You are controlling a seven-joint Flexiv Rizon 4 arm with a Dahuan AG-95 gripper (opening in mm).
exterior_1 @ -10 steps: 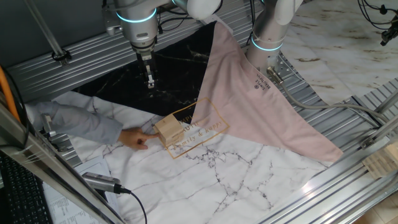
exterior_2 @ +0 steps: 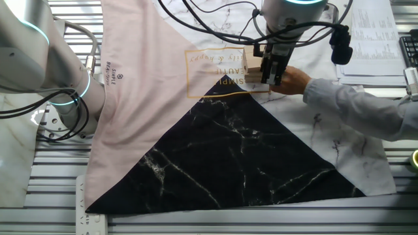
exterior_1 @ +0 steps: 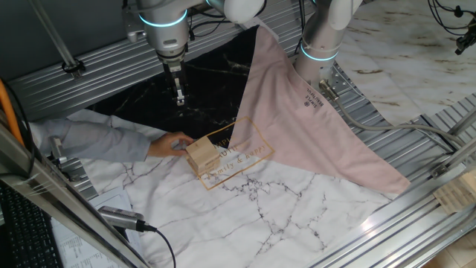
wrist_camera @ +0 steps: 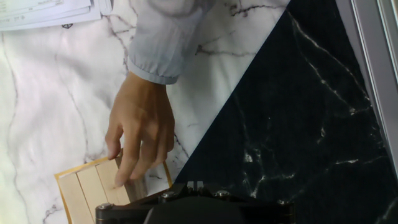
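Observation:
A pale wooden block stack (exterior_1: 199,158), made of flat pieces laid side by side, stands on the cloth by the gold-framed lettering. A person's hand (wrist_camera: 140,134) reaches onto its top in the wrist view. My gripper (exterior_1: 179,100) hangs over the black part of the cloth, apart from the stack, pointing down. Its fingertips (wrist_camera: 191,185) sit close together at the bottom of the wrist view, shut, with nothing visible between them. From the opposite side, the arm partly hides the wooden stack (exterior_2: 252,62).
The cloth has black (exterior_2: 228,150), pink (exterior_1: 286,112) and white marbled (exterior_1: 260,216) areas, mostly bare. My arm's base (exterior_1: 316,63) stands at the cloth's far edge. Papers (wrist_camera: 46,12), a keyboard (exterior_1: 26,231) and a metal post (exterior_1: 56,164) lie on the person's side.
The person's hand has moved along the block stack and touches it. My arm and the stack show no clear movement.

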